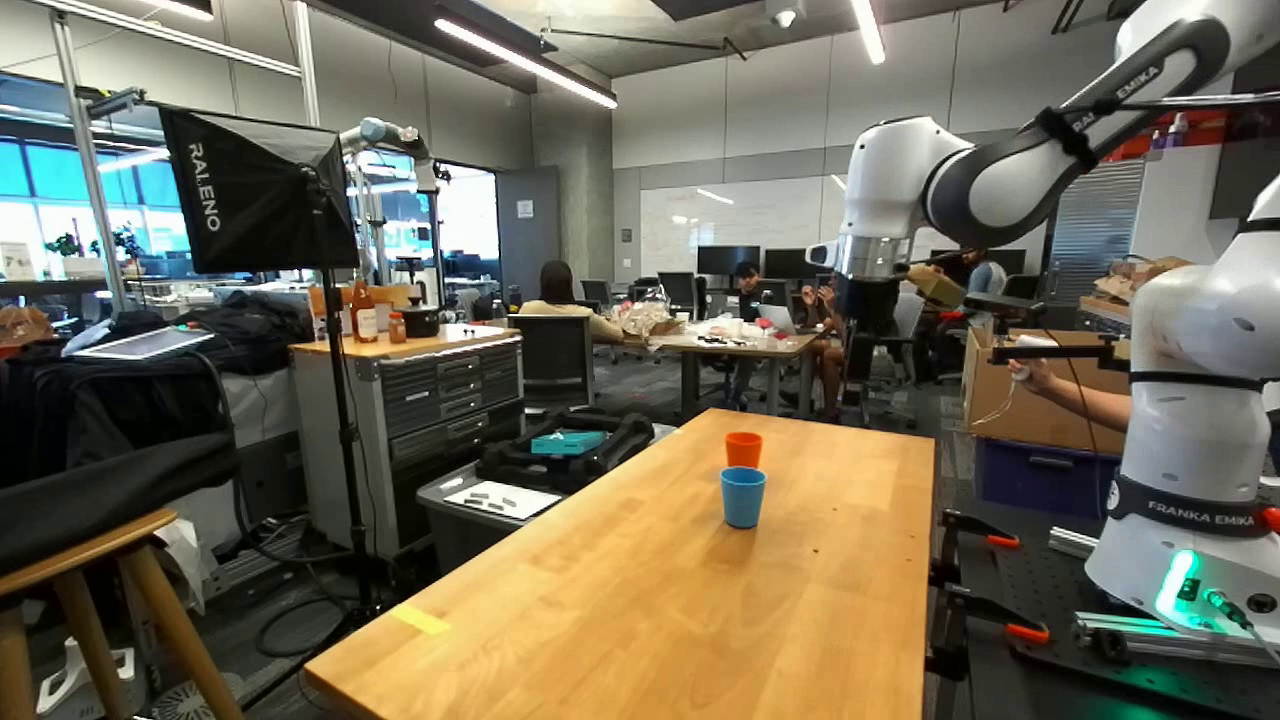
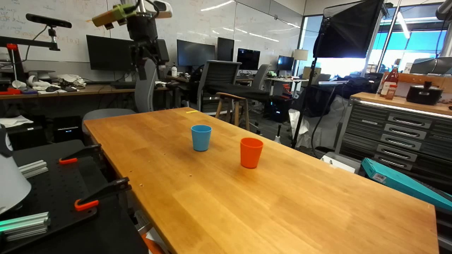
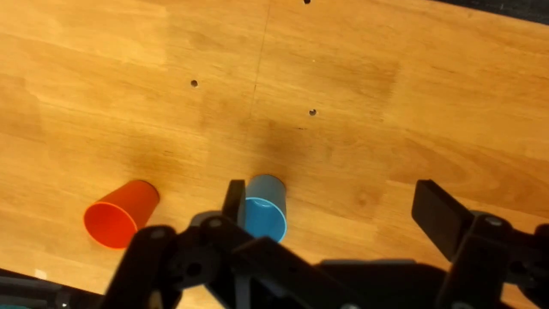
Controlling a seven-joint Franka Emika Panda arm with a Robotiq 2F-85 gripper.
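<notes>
A blue cup (image 1: 743, 498) stands upright on the wooden table, with an orange cup (image 1: 744, 449) upright a short way off. In exterior view 2 the blue cup (image 2: 201, 138) is left of the orange cup (image 2: 250, 152), with bare wood between them. My gripper (image 2: 150, 67) hangs well above the table, pointing down. From the wrist view, the gripper is open with nothing held; its left finger (image 3: 235, 201) overlaps the edge of the blue cup (image 3: 267, 188) in the picture. Lower left there lies the orange cup (image 3: 136, 198), outside the fingers.
Most of the wooden table (image 2: 271, 203) is bare. Clamps (image 2: 99, 194) grip the edge of the black bench beside it, on the robot's side. Beyond the opposite edge sits a grey bin (image 1: 480, 528), and a softbox lamp (image 1: 258, 192) stands farther off.
</notes>
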